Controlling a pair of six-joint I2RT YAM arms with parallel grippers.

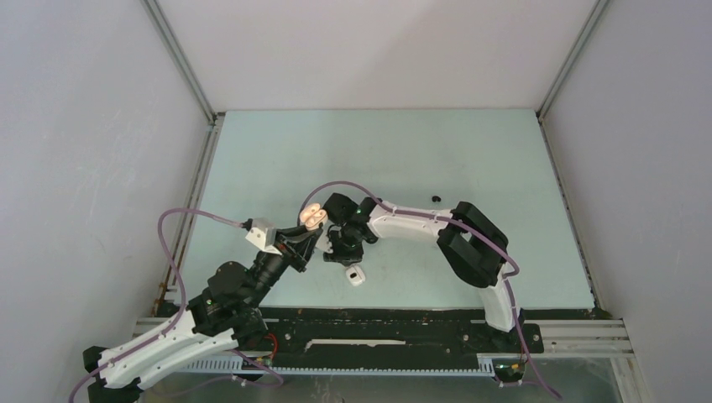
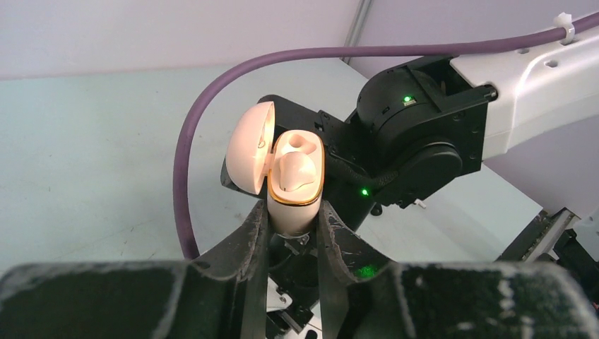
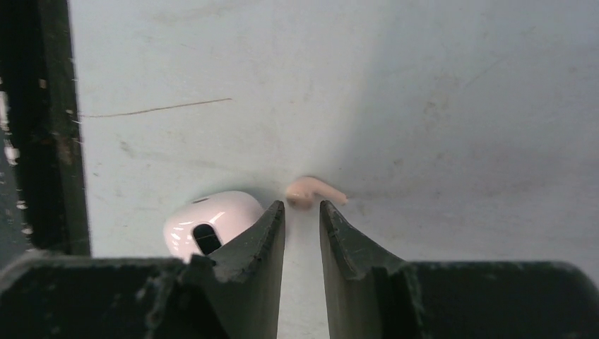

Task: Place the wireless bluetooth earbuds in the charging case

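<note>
The pale pink charging case [image 2: 297, 169] is upright in my left gripper, which is shut on its lower body. Its lid [image 2: 251, 148] stands open to the left. One hollow with holes shows inside; a rounded shape [image 2: 297, 171] fills the nearer side, and I cannot tell whether it is an earbud. A pink earbud [image 3: 311, 191] lies on the table, its stem pointing right. My right gripper points down at it, fingers apart, with the earbud at the fingertips and no grip visible. In the top view the right gripper hides this earbud.
Close beside the right fingers sits a white block [image 3: 215, 222] with a black oval mark, also seen as a white block [image 1: 355, 275] near the front edge. A small black item [image 1: 436, 199] lies behind the right arm. The back of the table [image 1: 378, 138] is clear.
</note>
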